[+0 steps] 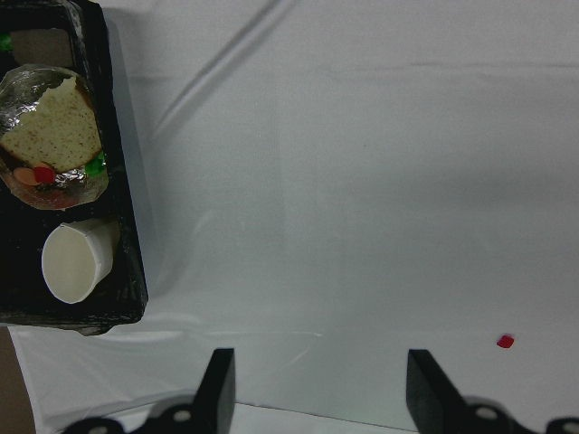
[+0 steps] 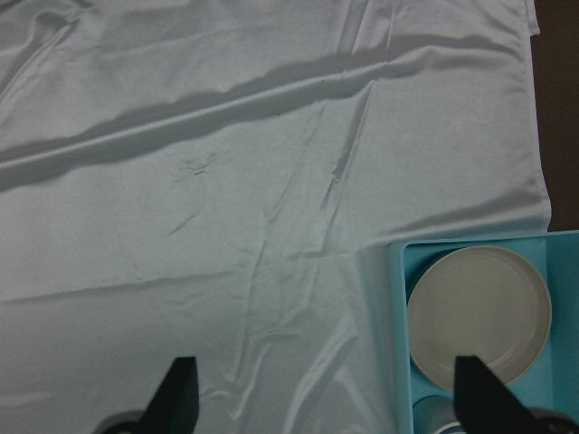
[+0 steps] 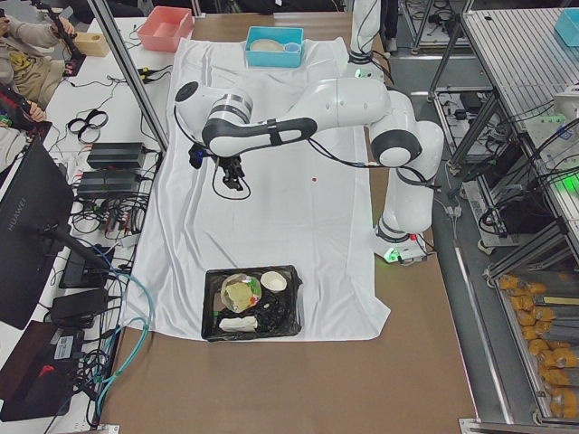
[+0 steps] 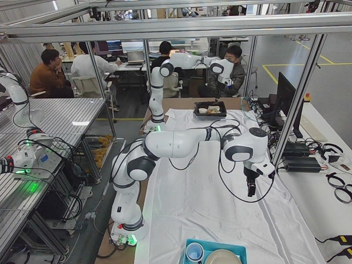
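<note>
My left gripper hangs open over the white tablecloth, nothing between its fingers. Beside it in the left wrist view is a black tray (image 1: 127, 271) holding a paper cup (image 1: 71, 264) and a bowl with bread (image 1: 50, 127); a white item (image 3: 239, 324) also lies in it. My right gripper is open above the cloth, beside a blue bin (image 2: 398, 325) with a plate (image 2: 478, 316) and a mug (image 4: 194, 252). A small red piece (image 1: 506, 341) lies on the cloth.
The middle of the cloth (image 3: 271, 226) is clear. A pink bin (image 3: 166, 27) stands on the side table, with a monitor, cables and metal frame posts along the workspace's edge.
</note>
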